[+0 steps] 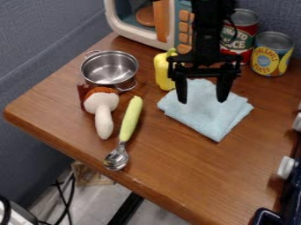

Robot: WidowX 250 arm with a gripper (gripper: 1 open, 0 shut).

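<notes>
My black gripper (202,86) hangs over a light blue cloth (205,114), its two fingers apart and nothing seen between them. The cloth lies flat on the wooden table (153,176). Just left of the gripper stands a yellow pepper (163,72), partly behind it.
A steel pot (109,67), a toy mushroom (101,109) and a scoop with a pale green handle (129,123) sit at left. Cans (270,54) and a toy microwave (139,18) stand at the back, a dark appliance at the right edge. The front of the table is clear.
</notes>
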